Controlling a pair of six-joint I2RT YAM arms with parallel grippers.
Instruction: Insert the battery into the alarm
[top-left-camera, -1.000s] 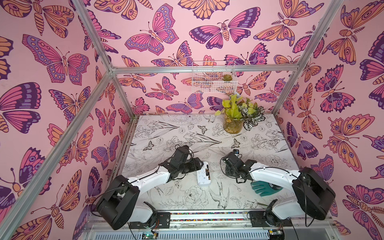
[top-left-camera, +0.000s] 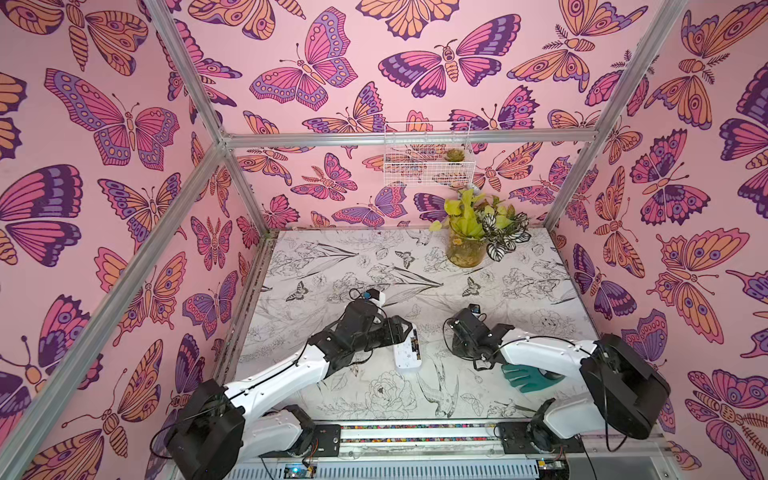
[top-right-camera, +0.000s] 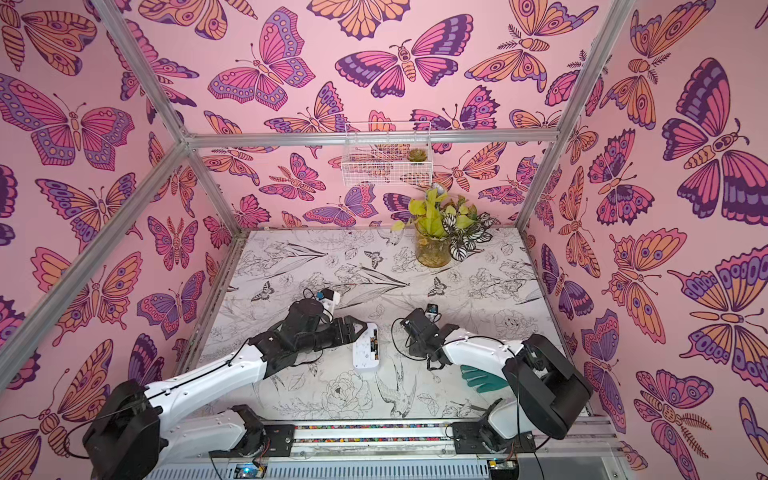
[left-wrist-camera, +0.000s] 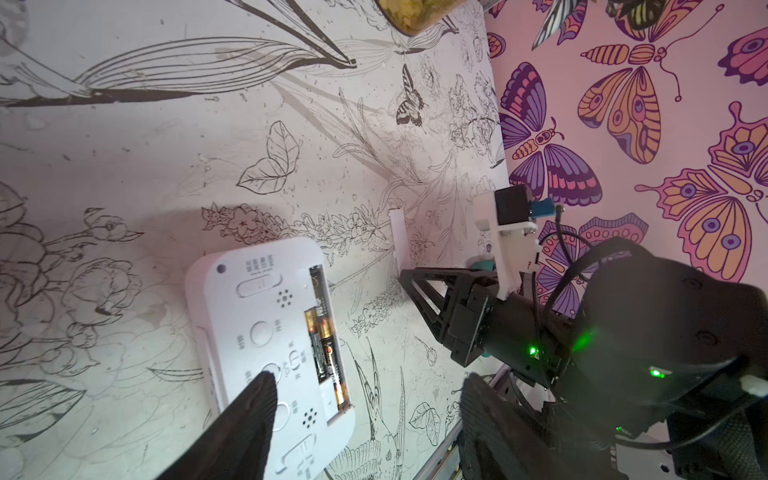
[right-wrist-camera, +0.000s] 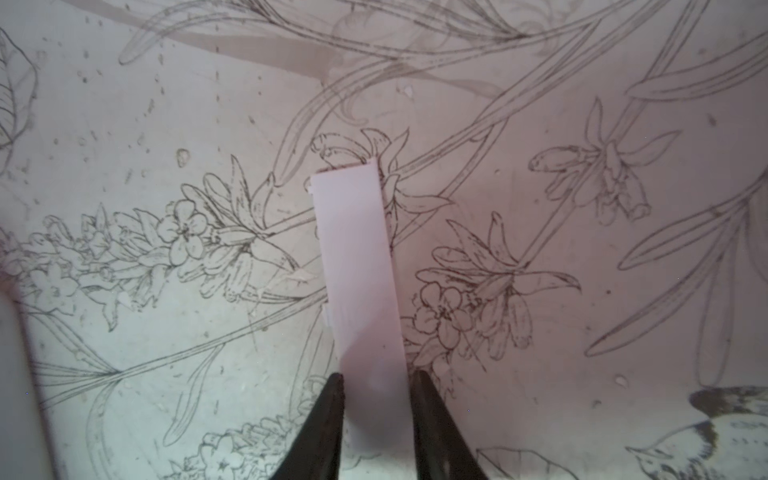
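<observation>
The white alarm (left-wrist-camera: 248, 320) lies on the table with its battery compartment uncovered and batteries (left-wrist-camera: 324, 344) inside. My left gripper (top-left-camera: 398, 331) hangs over it, fingers apart, with nothing seen between them. A white strip, apparently the compartment cover (right-wrist-camera: 356, 264), lies on the table right of the alarm. My right gripper has its fingertips apart at either side of the strip's near end; whether they touch it I cannot tell.
A potted plant (top-left-camera: 466, 249) stands at the back right. A teal glove (top-left-camera: 524, 377) lies under the right arm near the front. The back left of the table is clear.
The left arm has lifted its gripper higher over the alarm. The right gripper shifted a little and sits low by the table.
</observation>
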